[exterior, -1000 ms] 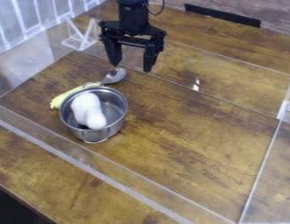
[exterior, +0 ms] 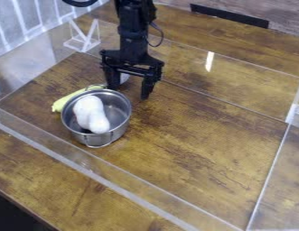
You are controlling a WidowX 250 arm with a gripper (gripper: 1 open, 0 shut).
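My black gripper (exterior: 127, 82) hangs low over the table at the upper middle, just behind a steel bowl (exterior: 109, 131), its two fingers spread apart; whether anything is between them is unclear. The bowl holds a white, elongated object (exterior: 91, 115). A yellow item (exterior: 70, 100) lies left of the bowl. A small silvery item, seen earlier behind the bowl, is now mostly hidden by the gripper.
The wooden table (exterior: 200, 162) is largely clear to the right and front. Clear rails or panels edge the left and right sides. A white fixture (exterior: 83, 36) stands at the back left.
My gripper has come down and forward from the back toward the bowl, now covering where the small silvery item showed. The bowl and yellow item look unmoved.
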